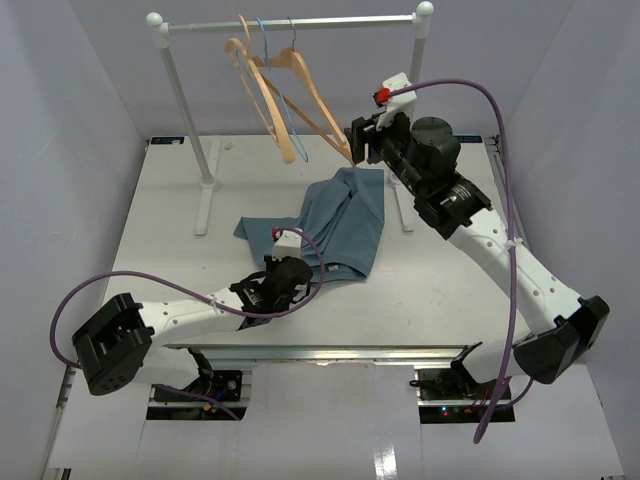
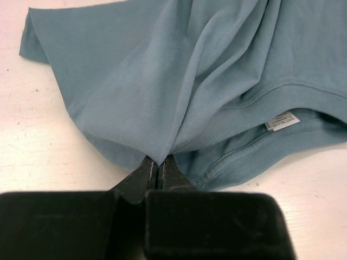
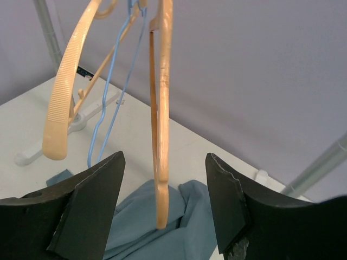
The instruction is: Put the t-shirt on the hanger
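Observation:
The grey-blue t shirt point(image 1: 340, 230) lies crumpled on the table under the rack, its label point(image 2: 281, 120) visible in the left wrist view. My left gripper is down at its front edge, shut on a fold of it. My right gripper point(image 1: 362, 138) is raised beside the lower end of a wooden hanger point(image 3: 162, 135), open, with that hanger's end between but apart from its fingers in the right wrist view. Another wooden hanger point(image 1: 255, 80) and a blue hanger point(image 3: 111, 70) hang alongside.
The white rack point(image 1: 355, 20) spans the back, with a post point(image 3: 320, 168) near my right gripper. Bare table point(image 1: 170, 250) lies left of the shirt and at the front right.

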